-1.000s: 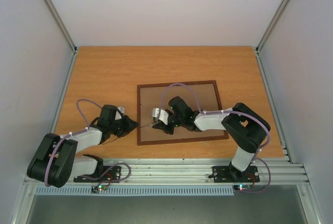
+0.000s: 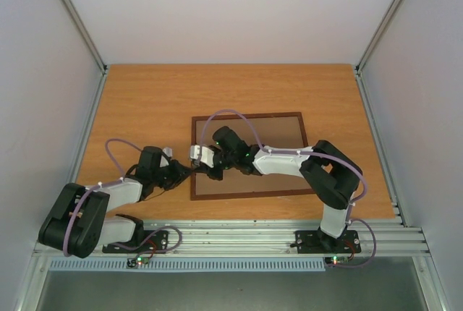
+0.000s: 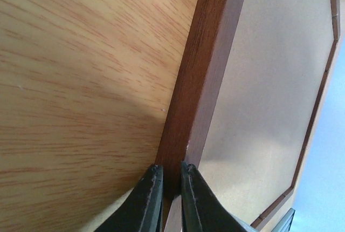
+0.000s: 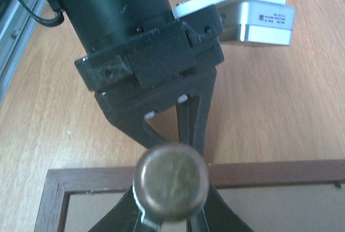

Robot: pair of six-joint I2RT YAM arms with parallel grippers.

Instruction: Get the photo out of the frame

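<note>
The brown wooden frame (image 2: 249,195) lies on the table with its beige backing board (image 2: 278,135) facing up; no photo shows. At its left side, my left gripper is shut on the frame's edge, one finger on each side of the bar. My right gripper (image 2: 198,171) is over the same left side, close to the left one. It is shut on a tool whose rounded metallic end (image 4: 171,183) faces the camera in the right wrist view. That end hides most of the right fingers (image 4: 221,213) and the tool's far tip.
Small dark tabs (image 4: 337,184) sit along the frame's inner edge. The wooden table (image 2: 217,87) is bare behind the frame. Grey walls (image 2: 412,87) close in the sides, and a metal rail (image 2: 231,231) runs along the front.
My right gripper has moved left, from over the backing board to the frame's left side, bringing the tool along. The left gripper and the frame stay nearly where they were.
</note>
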